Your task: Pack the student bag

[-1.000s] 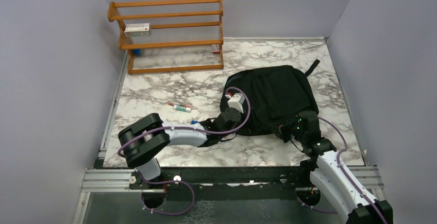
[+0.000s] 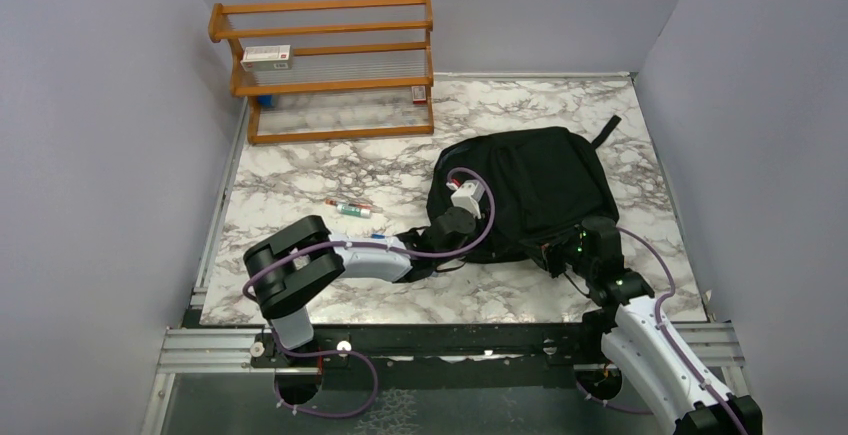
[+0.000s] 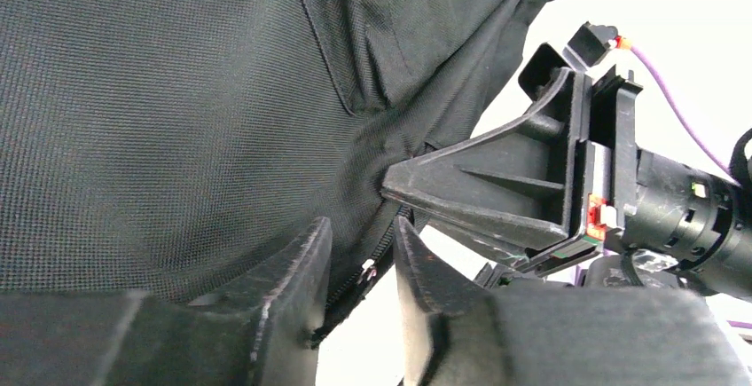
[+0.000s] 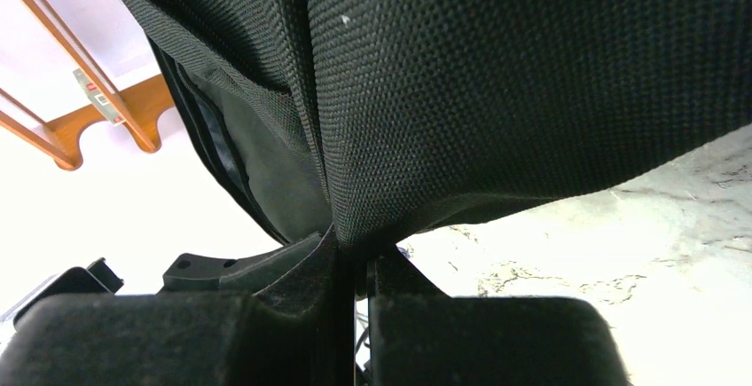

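The black bag point(image 2: 545, 180) lies on the marbled table, its zipped edge toward the front. In the left wrist view, a zipper point(image 3: 383, 246) runs along that edge, with a small metal pull point(image 3: 368, 266) showing in the gap of my left gripper. Its fingers are part open; whether they touch the pull cannot be told. My right gripper is shut on a fold of the bag's fabric point(image 4: 372, 182) at the edge, just past the left one. The bag's inside is hidden.
A wooden rack point(image 2: 340, 85) at the back left holds a white box point(image 2: 267, 57) and a small red-and-white box point(image 2: 419, 95). A glue-like tube point(image 2: 353, 211) lies left of the bag beside a thin orange item point(image 2: 345, 202). Grey walls close in both sides.
My left arm has shifted slightly to the right along the bag's front edge. The right arm and the bag stay where they were.
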